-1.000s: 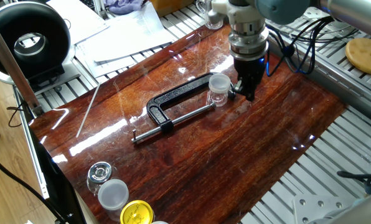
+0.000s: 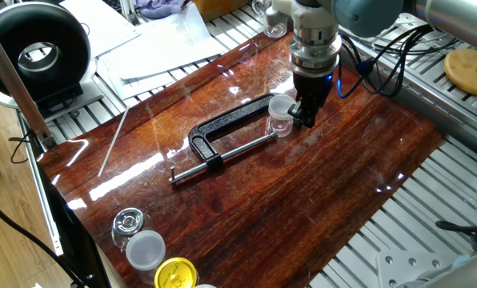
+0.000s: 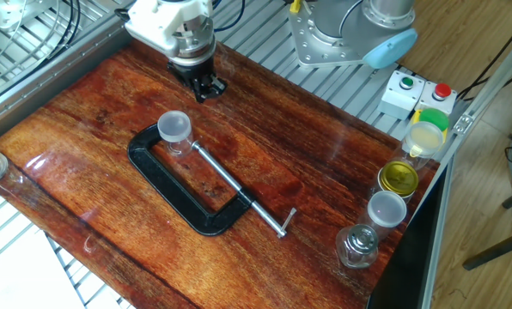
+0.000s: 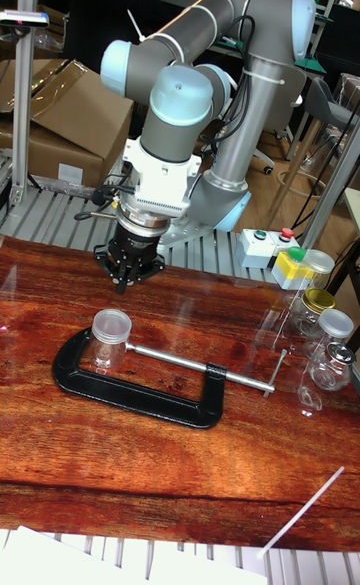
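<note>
A clear jar with a frosted lid (image 2: 281,106) stands upright between the fingers of a black C-clamp (image 3: 172,187) lying flat on the glossy brown table. The clamp's steel screw (image 4: 170,356) points at the jar's side; whether it touches is hard to tell. My gripper (image 3: 208,91) hangs above the table, pointing down. In exterior view 1 its dark fingers overlap the jar's edge, but exterior views 2 and 3 show the gripper (image 4: 125,282) apart from the jar, on the robot-base side. Nothing shows in its grip, and the finger gap is too dark to judge.
Several jars line one table edge, among them a gold-lidded jar (image 3: 399,178), a frosted-lidded jar (image 3: 386,209) and a silver-topped one (image 3: 357,245). Button boxes (image 3: 402,94) stand beyond the table. A thin white stick (image 4: 302,509) lies near another edge. Much of the tabletop is bare.
In exterior view 1, my gripper has shifted a little to the left, toward the jar in the clamp. Jar and clamp have stayed in place.
</note>
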